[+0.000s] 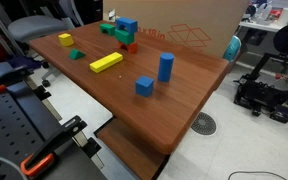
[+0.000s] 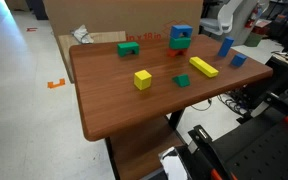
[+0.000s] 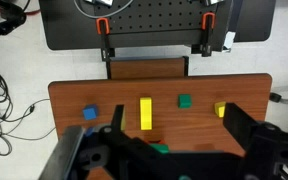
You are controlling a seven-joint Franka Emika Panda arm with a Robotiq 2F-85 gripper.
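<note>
Seen in the wrist view, my gripper is high above the wooden table, its dark fingers spread wide at the lower left and right. Nothing shows between them but the table and blocks far below. A stack stands at the table's back: a blue block [image 1: 129, 24] on a green block [image 1: 123, 36], with red [image 1: 131, 46] at the bottom. Nearer the front edge lie a long yellow block [image 1: 106, 62], a green triangular block [image 2: 182, 80] and a yellow cube [image 2: 142, 80]. A blue cube [image 1: 144, 86] and an upright blue cylinder [image 1: 166, 67] stand apart at one end.
Another green block [image 2: 128, 48] lies toward the back of the table [image 2: 109, 100]. A tall brown panel [image 1: 194, 22] rises behind the table. The black robot stand [image 3: 154, 25] adjoins the front side. Much of the tabletop near both ends is bare.
</note>
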